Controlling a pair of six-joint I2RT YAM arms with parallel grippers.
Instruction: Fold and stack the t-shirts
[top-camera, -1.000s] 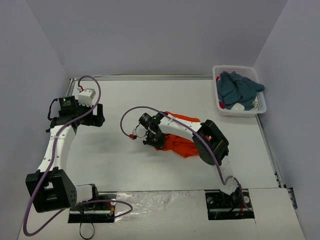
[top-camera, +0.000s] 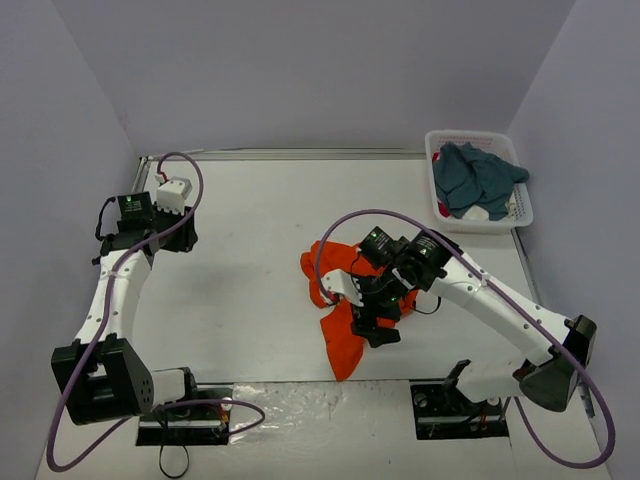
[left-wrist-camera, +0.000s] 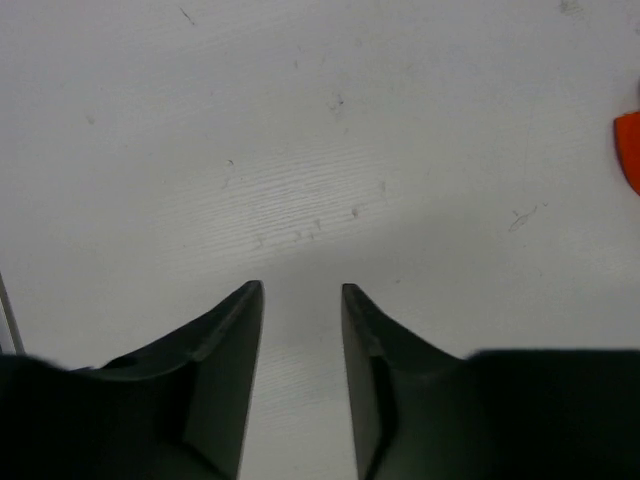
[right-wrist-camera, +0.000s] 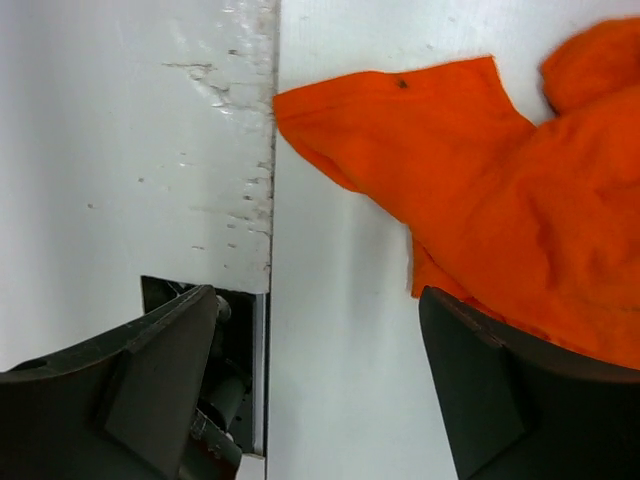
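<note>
A crumpled orange t-shirt (top-camera: 345, 345) lies right of the table's middle, with one strip stretching to the front edge. In the right wrist view the orange t-shirt (right-wrist-camera: 460, 150) fills the upper right, its pointed corner at the table edge. Above it, my right gripper is open, its fingers wide apart with nothing between them. The right arm hides part of the shirt from the top view. My left gripper hangs at the far left, its fingers partly apart over bare table. A sliver of orange shows at the left wrist view's right border.
At the back right stands a white basket (top-camera: 482, 228) with teal cloth (top-camera: 475, 178) and some red and white cloth inside. The white table (top-camera: 245, 290) is clear in the middle left and at the back. Grey walls bound both sides.
My right gripper has swung right and toward the front, away from the table's middle. An orange strip now reaches the front edge. The left gripper's fingers have come closer together; its arm stays put.
</note>
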